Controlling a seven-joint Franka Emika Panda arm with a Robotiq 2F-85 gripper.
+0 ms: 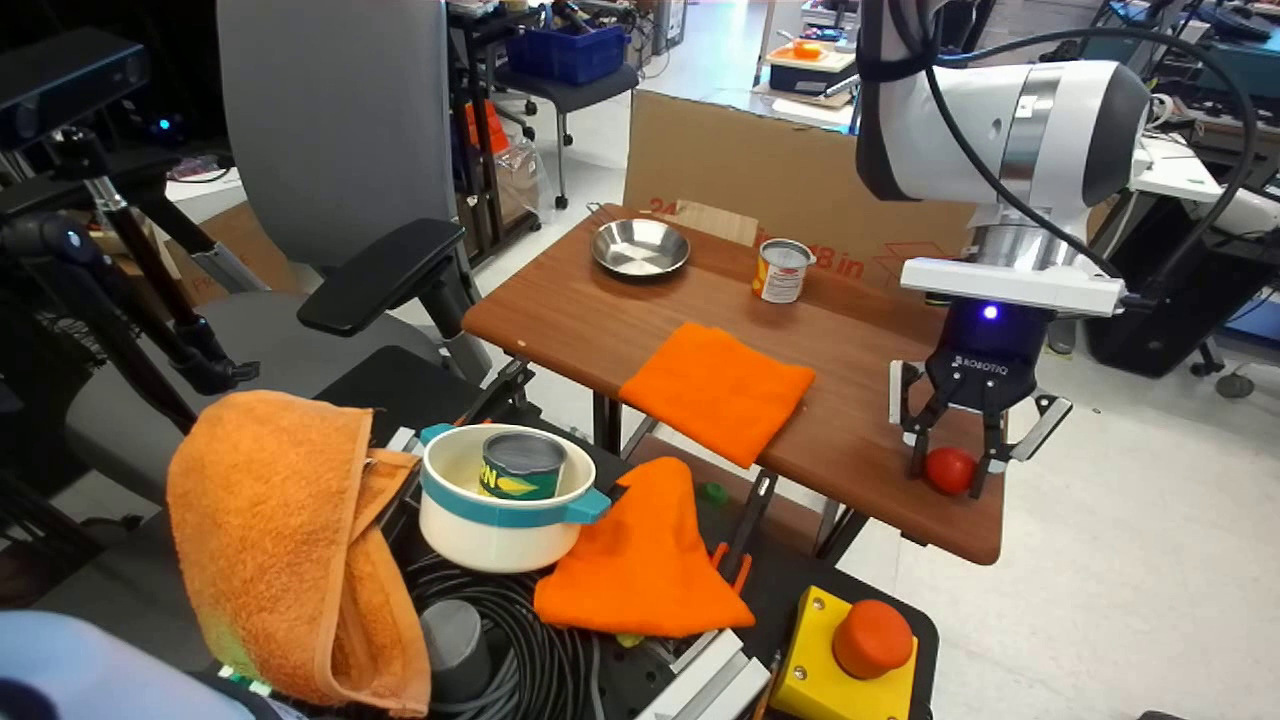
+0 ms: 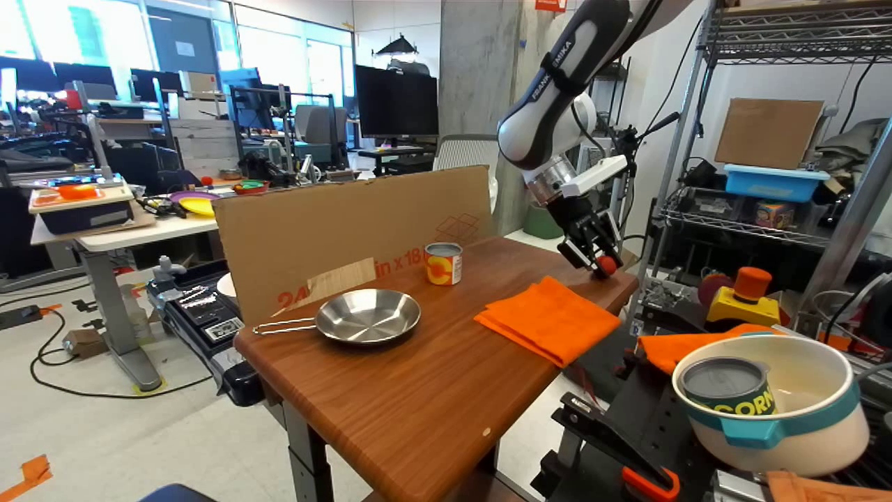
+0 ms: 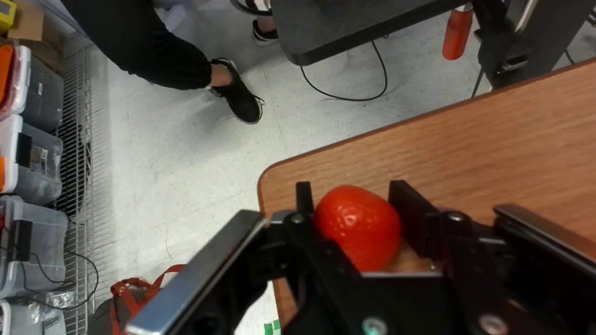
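A round red object (image 1: 950, 470), like a tomato or small ball, is held between the fingers of my gripper (image 1: 949, 473), which is shut on it. In the wrist view the red object (image 3: 360, 226) fills the gap between both fingertips, near the table's corner. From the other side, the gripper (image 2: 597, 266) is low over the far right end of the wooden table (image 2: 401, 418), with the red object (image 2: 606, 266) at its tips. Whether its underside touches the wood cannot be told.
On the table are an orange cloth (image 1: 720, 390), an open can (image 1: 782, 272) and a steel pan (image 1: 641, 247). A cardboard sheet (image 2: 359, 217) stands along the back edge. A pot (image 1: 504, 498) with a corn can sits off the table. Bare wood lies between cloth and pan.
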